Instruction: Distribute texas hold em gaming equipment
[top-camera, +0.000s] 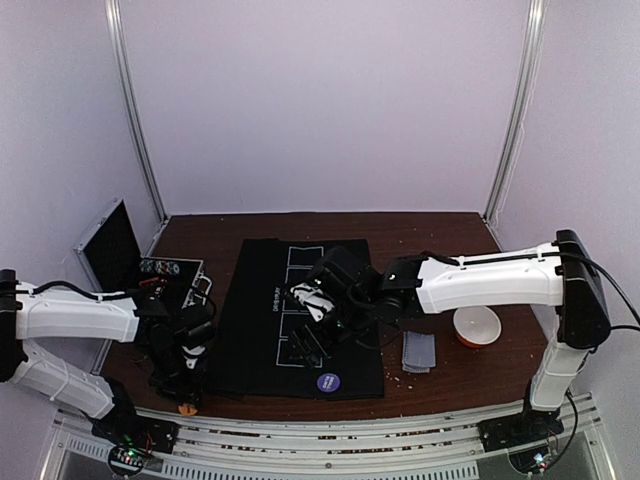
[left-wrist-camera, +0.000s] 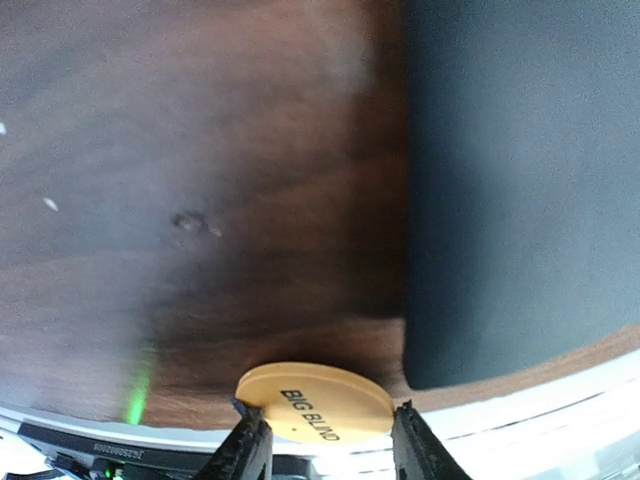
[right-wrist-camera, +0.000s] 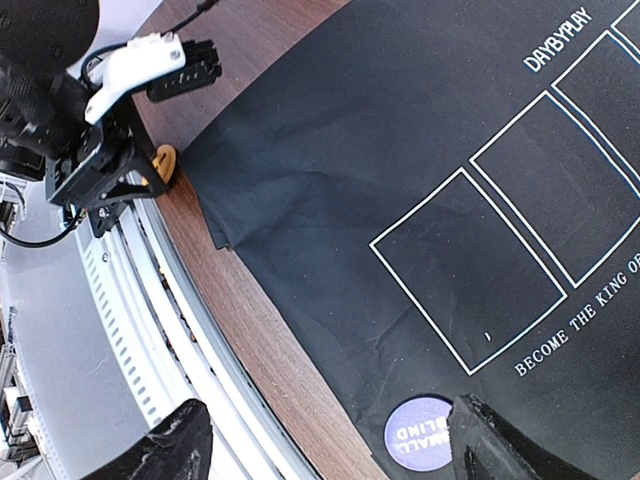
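Observation:
My left gripper is at the front left table edge beside the mat (left-wrist-camera: 520, 180), its fingers on either side of an orange BIG BLIND disc (left-wrist-camera: 312, 398); whether they grip it firmly is unclear. In the top view the disc (top-camera: 187, 409) shows below that gripper. My right gripper hangs open over the mat's front part, nothing visible between its fingers. A purple SMALL BLIND disc (right-wrist-camera: 410, 430) lies on the mat near the front edge, also visible in the top view (top-camera: 328, 382).
An open case (top-camera: 120, 250) with chips stands at the left. A card stack (top-camera: 418, 352) and a white bowl (top-camera: 477, 322) sit right of the mat. The back of the table is clear. A metal rail (top-camera: 330, 430) runs along the front edge.

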